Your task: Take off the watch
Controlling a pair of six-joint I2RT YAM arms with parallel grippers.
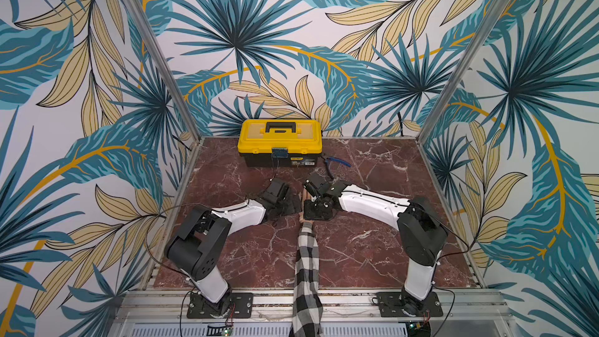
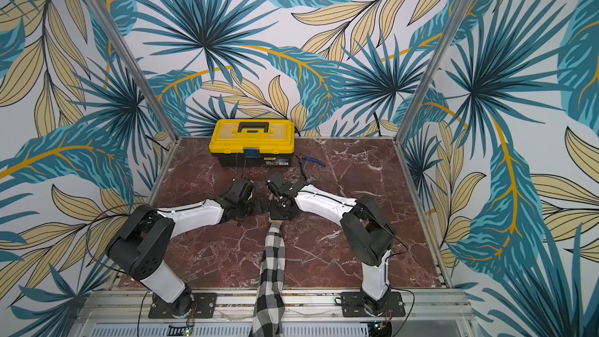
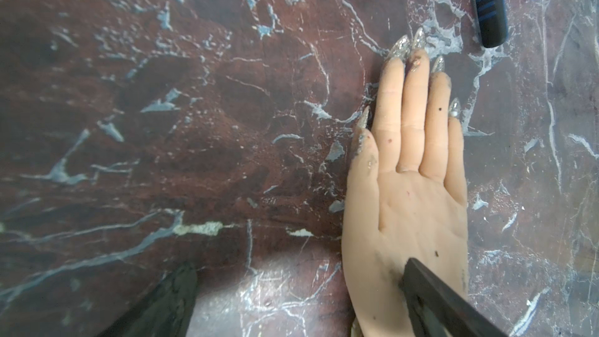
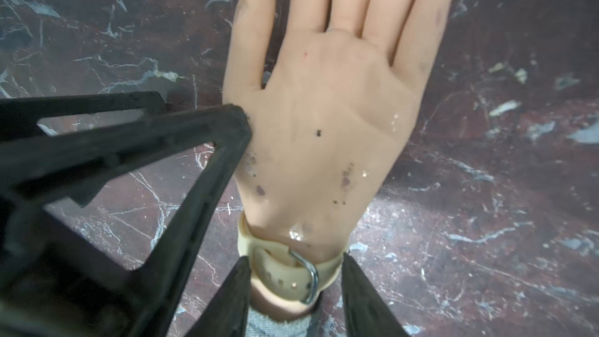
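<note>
A mannequin hand [image 4: 318, 106] lies palm up, with a cream watch strap [image 4: 277, 274] round its wrist. The strap's metal buckle [image 4: 312, 280] faces upward. In the right wrist view my right gripper has its fingers apart, one on either side of the strap, with the buckle showing between them; contact cannot be told. My left gripper is wide open at the thumb side, one fingertip overlapping the palm in the left wrist view, nothing held. The watch face is hidden under the wrist.
A yellow toolbox [image 1: 280, 137] stands at the back, with blue-handled pliers [image 1: 337, 161] beside it. A checkered sleeve [image 1: 307, 268] runs from the hand to the front edge. Left of the hand, my left gripper's black frame [image 4: 206, 131] stands close to the palm.
</note>
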